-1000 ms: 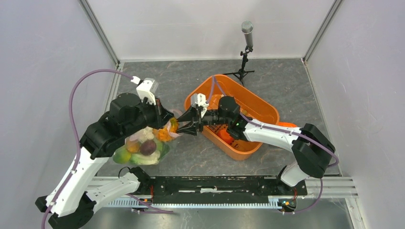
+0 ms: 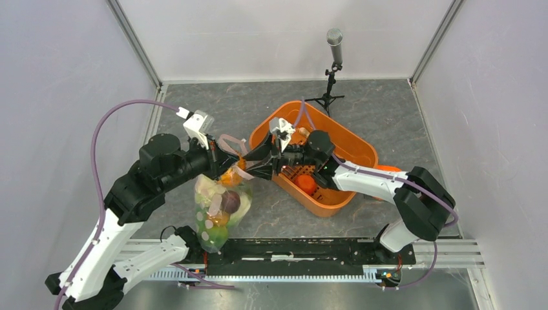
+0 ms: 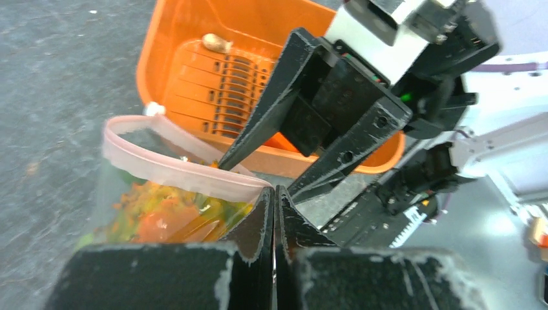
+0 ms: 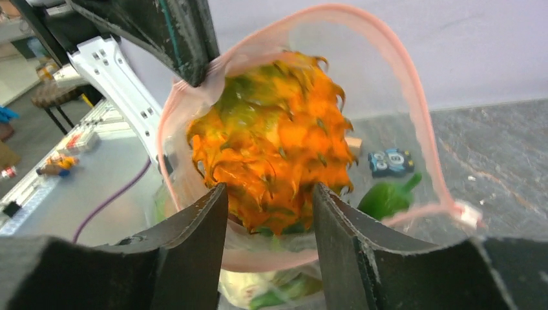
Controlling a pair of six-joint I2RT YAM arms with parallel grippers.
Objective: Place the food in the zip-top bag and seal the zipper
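Observation:
A clear zip top bag (image 2: 243,216) with a pink rim hangs from my left gripper, which is shut on that rim. Through its side show a dark round item (image 2: 230,201) and green, yellow and pale food. Spiky orange food (image 4: 271,142) sits just inside the mouth, which gapes toward the right wrist camera. My right gripper stands part open at the mouth. In the left wrist view, one fingertip (image 3: 227,161) reaches inside the opening; the other lies beyond the rim, near the left fingertips. Whether the right fingers touch the orange food I cannot tell.
Behind the right arm stands an orange basket (image 2: 362,143) with a red-orange item (image 2: 305,185) and a small tan item (image 3: 216,43) in it. A microphone on a stand (image 2: 335,48) rises at the back. Grey table is clear at back left.
The bag now hangs further forward and further right than a second ago. Both grippers have shifted slightly right; the left stays on the rim.

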